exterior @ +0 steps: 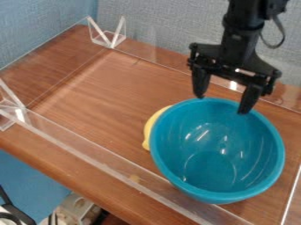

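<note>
My black gripper (223, 95) hangs over the far rim of a teal plastic bowl (214, 154) on the right of the wooden table, its two fingers open and pointing down with nothing visible between them. A yellow object (154, 121), possibly a banana, lies against the bowl's left side, partly hidden behind it. The bowl looks empty.
The wooden table (94, 105) is clear to the left and behind. Low transparent walls edge it, with clear brackets (106, 35) at the back and left. Grey padded walls stand behind; a blue surface lies below the front left.
</note>
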